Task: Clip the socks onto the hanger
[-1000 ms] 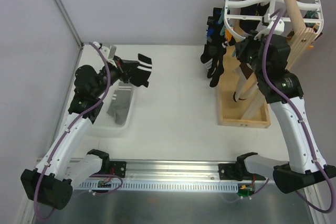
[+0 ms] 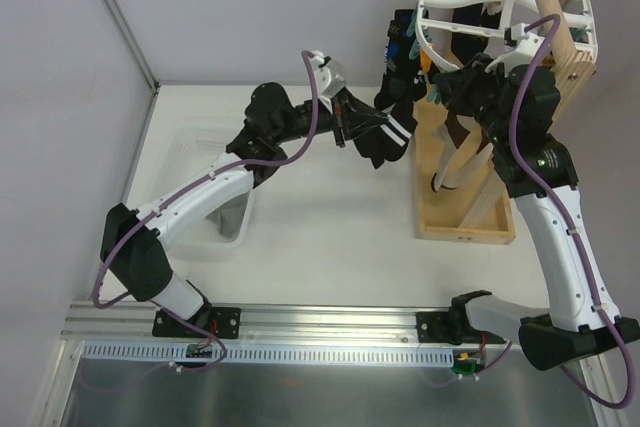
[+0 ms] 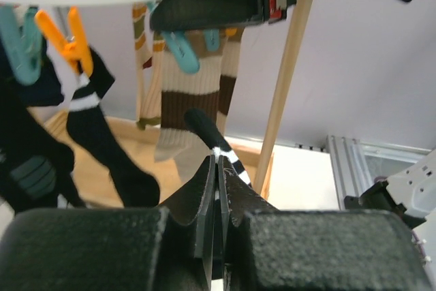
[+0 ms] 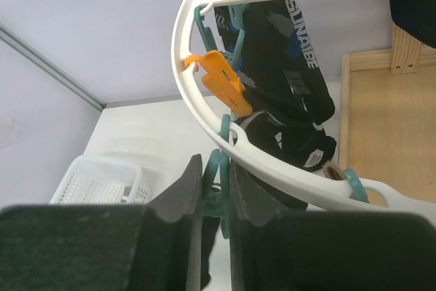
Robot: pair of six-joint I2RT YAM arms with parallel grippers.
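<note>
A black sock with white stripes (image 2: 392,131) hangs from my left gripper (image 2: 384,117), which is shut on its edge. In the left wrist view the sock (image 3: 203,129) shows beyond the fingertips. The white round hanger (image 2: 435,22) stands at the upper right on a wooden post. My right gripper is shut on a teal clip (image 4: 225,127) at the hanger's near rim. Dark socks hang from other clips, including one on an orange clip (image 4: 225,83). From above, the right gripper hides the clip that it holds.
A white basket (image 2: 180,162) on the left holds a grey item (image 2: 230,215). The wooden base (image 2: 465,235) stands under the hanger. White table between basket and base is clear. Striped brown socks (image 3: 197,93) also hang from the hanger.
My left arm has carried the striped sock from above the basket rightward, close to the hanger. The right gripper has barely moved; the hanger has turned or shifted slightly left.
</note>
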